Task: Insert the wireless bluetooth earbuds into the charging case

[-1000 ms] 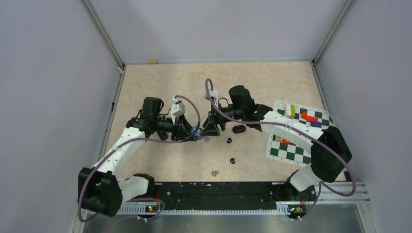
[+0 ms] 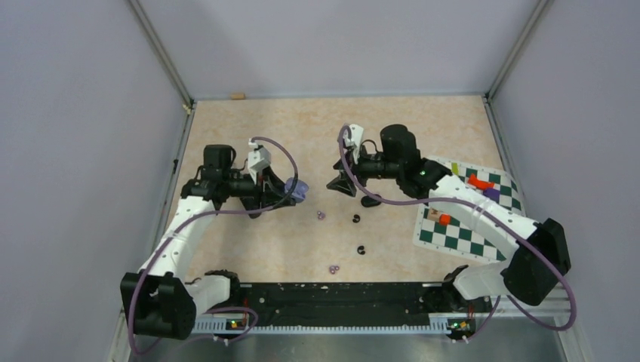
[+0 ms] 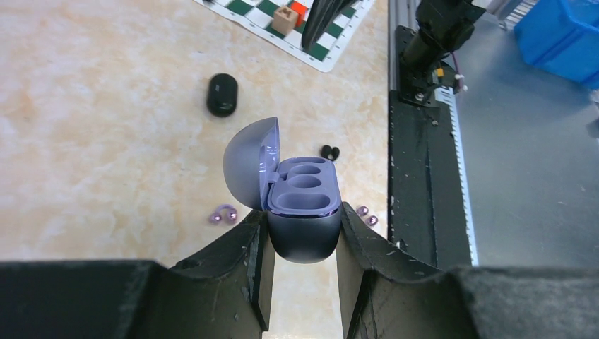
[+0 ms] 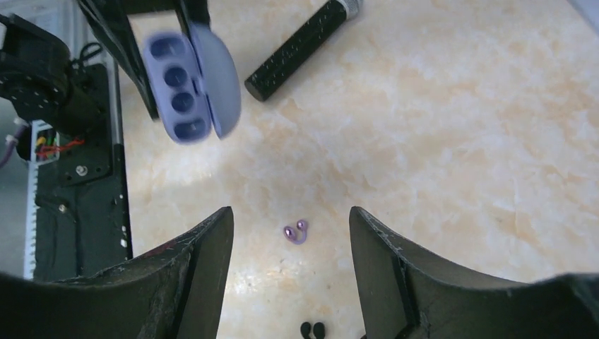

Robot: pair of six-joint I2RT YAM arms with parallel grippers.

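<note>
My left gripper is shut on the purple charging case (image 3: pixel 306 185), held above the table with its lid (image 3: pixel 252 164) swung open. Its wells look empty. One purple earbud (image 2: pixel 321 215) lies on the table between the arms, and another purple earbud (image 2: pixel 333 269) is close to the front edge. Apart from the case, to its right, my right gripper is open with nothing between its fingers. Beyond those fingertips the first earbud (image 4: pixel 296 232) shows on the table.
A black case (image 3: pixel 222 94) lies on the table, with black earbuds at (image 2: pixel 356 218) near it. A checkered board (image 2: pixel 462 215) with several blocks takes up the right side. Below the left arm lies a dark cylinder (image 4: pixel 300 49). Free room is at the back.
From beside the case, the right gripper has drawn back to the right. Later the left gripper moved left and slightly back with the case, opening a wide gap between the arms.
</note>
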